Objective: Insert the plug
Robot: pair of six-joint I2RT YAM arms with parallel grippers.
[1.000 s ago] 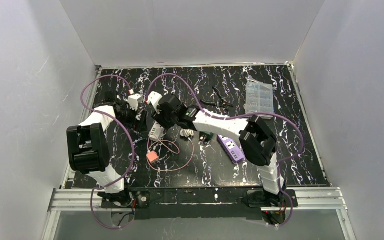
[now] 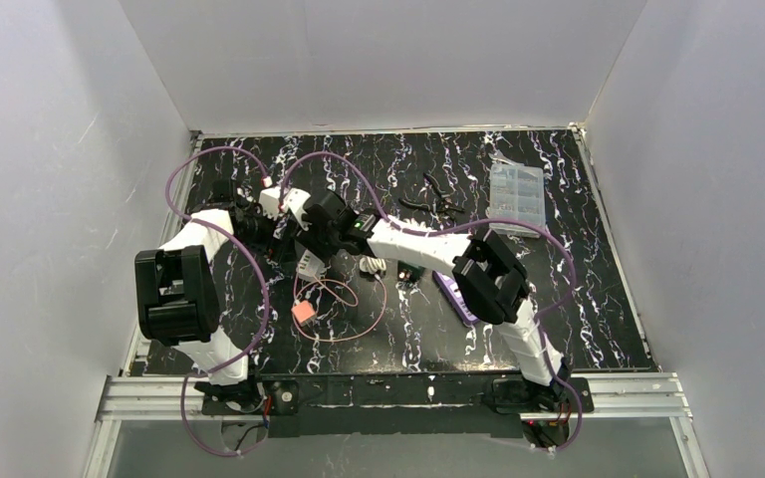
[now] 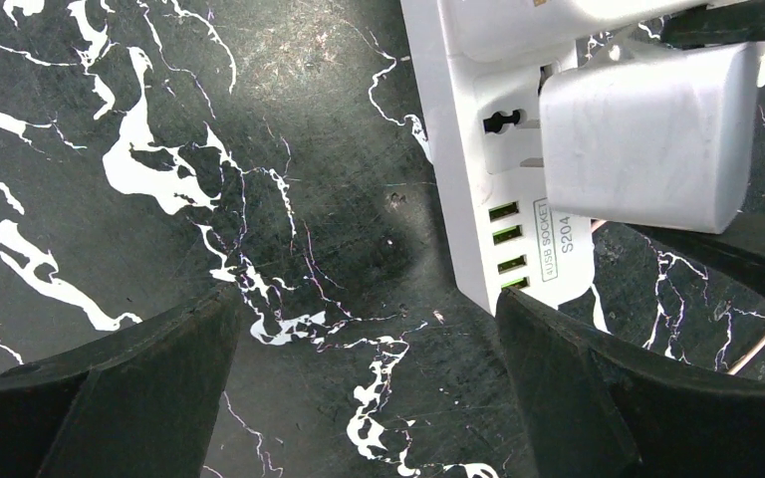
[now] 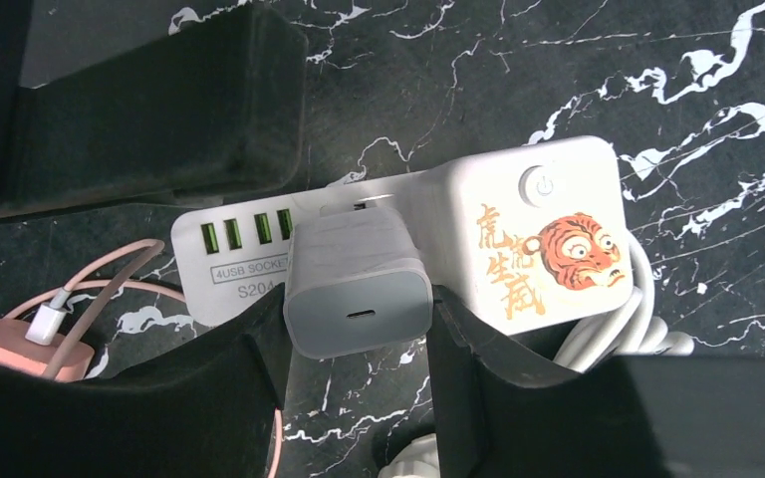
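Note:
A white power strip [image 3: 463, 149] with USB ports lies on the dark marbled table. The white plug [image 3: 647, 134] is held above its socket face. In the left wrist view, two prongs show between plug and strip, close to a socket hole [image 3: 501, 121] that is still uncovered. My right gripper is shut on the plug, one finger on either side. From the right wrist view the plug [image 4: 359, 289] covers the socket beneath it. My left gripper stands open beside the strip, with only bare table between its fingers.
A pink block [image 4: 30, 344] with a pink cable lies near the USB end, and a coiled white cord [image 4: 618, 334] near the other. Pliers [image 2: 438, 199], a clear organizer box [image 2: 516, 197] and a purple case [image 2: 455, 297] lie further right.
My right gripper has shifted left and slightly up in the top view, its forearm swinging left too. The left arm has barely moved, and the strip appears to lie in the same place.

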